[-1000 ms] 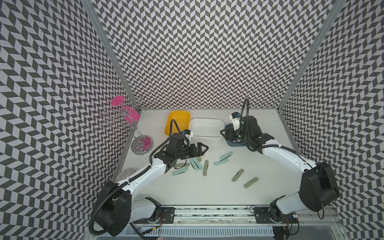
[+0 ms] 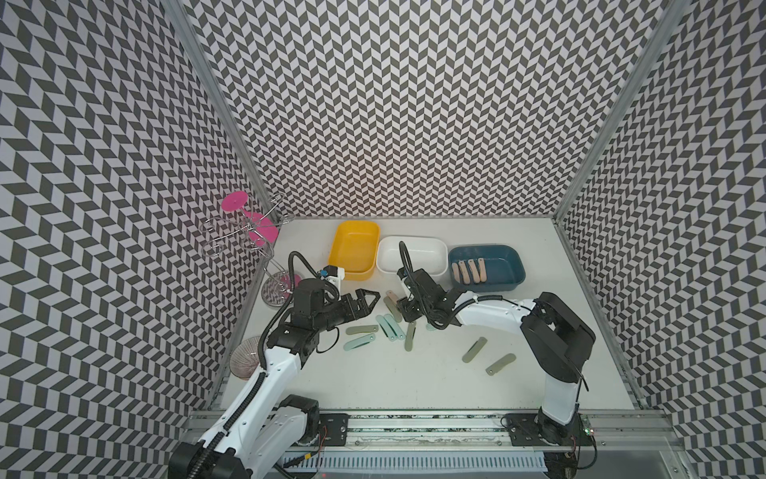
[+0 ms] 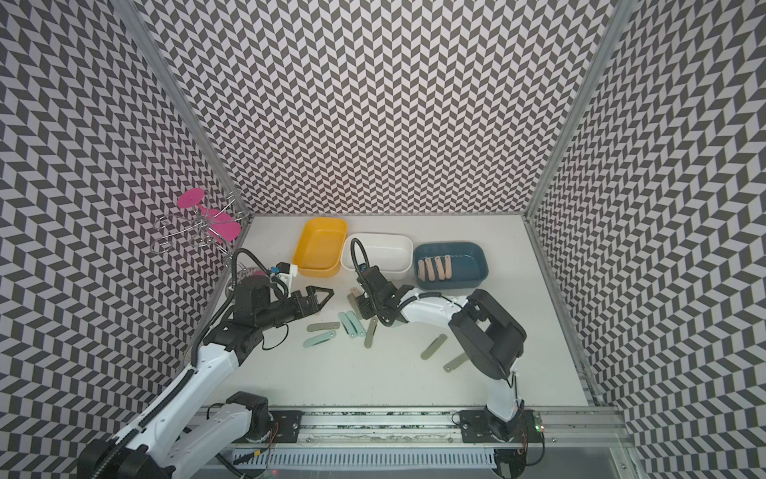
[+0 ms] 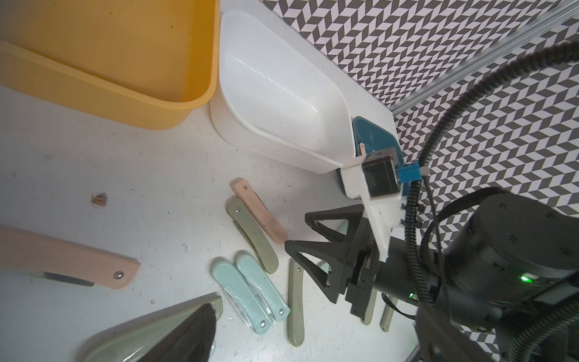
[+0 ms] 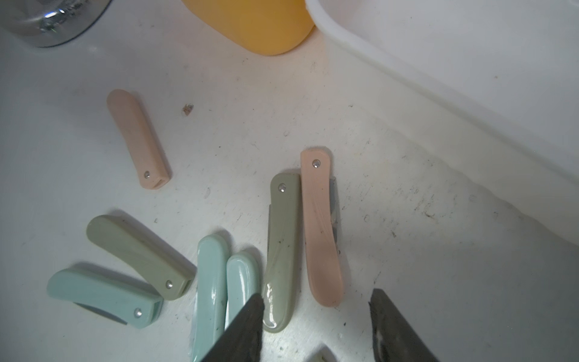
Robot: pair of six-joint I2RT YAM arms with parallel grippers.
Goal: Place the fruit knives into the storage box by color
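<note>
In the right wrist view, my open right gripper hangs just short of a pink knife (image 5: 321, 229) and an olive knife (image 5: 283, 247) lying side by side, nothing between its fingers. More olive, teal (image 5: 211, 295) and pink knives lie scattered on the table. Several pink knives lie in the blue box (image 2: 508, 267). My left gripper (image 2: 368, 300) is open above the table, left of the right gripper, over the loose knives.
A yellow box (image 2: 354, 244) and an empty white box (image 2: 411, 254) stand along the back beside the blue one. Wire racks (image 2: 263, 239) occupy the left edge. The front middle of the table is fairly clear.
My right gripper has moved left and down from over the blue box to the knife cluster, uncovering that box. My left arm has drawn back leftward.
</note>
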